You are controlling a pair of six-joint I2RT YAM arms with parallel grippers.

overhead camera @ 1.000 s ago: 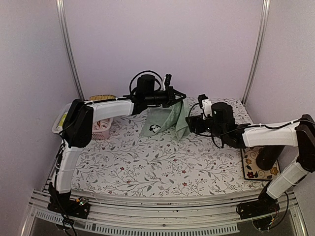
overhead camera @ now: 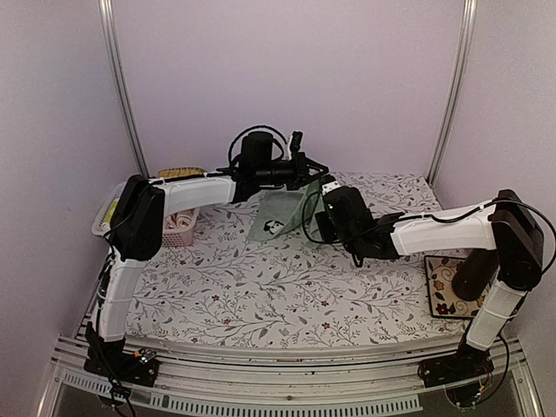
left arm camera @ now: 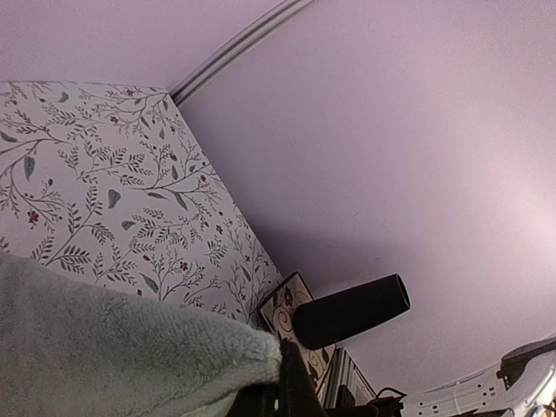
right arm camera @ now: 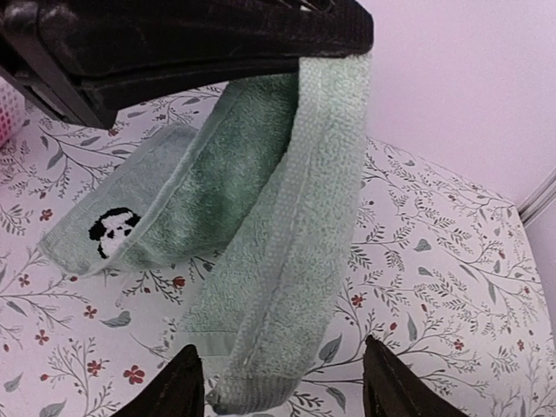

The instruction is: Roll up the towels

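A pale green towel (overhead camera: pixel 276 212) with a panda patch hangs from my left gripper (overhead camera: pixel 320 168), which is shut on its upper part; in the left wrist view the towel (left arm camera: pixel 130 347) runs to the fingertips at the bottom. The towel's far part lies on the patterned cloth. My right gripper stands open just below, its two fingertips either side of the hanging lower end (right arm camera: pixel 261 373). In the top view, the right arm partly hides that end.
A basket (overhead camera: pixel 178 230) of rolled items is at the back left. A patterned tray (overhead camera: pixel 443 300) with a black cylinder (overhead camera: pixel 473 274) is at the right. The cloth-covered front of the table (overhead camera: pixel 261 304) is clear.
My right gripper has moved left to the hanging end of the towel. The left arm holds the towel in the same place.
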